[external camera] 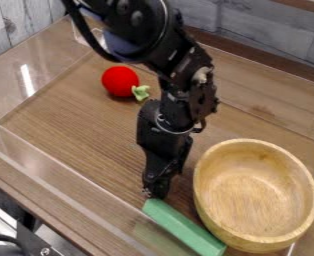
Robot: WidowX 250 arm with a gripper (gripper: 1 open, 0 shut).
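Note:
The black arm reaches down from the top to the middle of the table, where its gripper (156, 186) is low near the wooden surface, just above the upper end of a green bar (185, 230). Whether the fingers are open or shut is hard to make out; they are dark and overlap. A tan round bowl (253, 225) sits at the right, beside the bar and the gripper.
A red round object (120, 80) with a pale green piece (141, 93) lies at the back left, behind the arm. The table (60, 130) is otherwise clear on the left. A wall borders the back.

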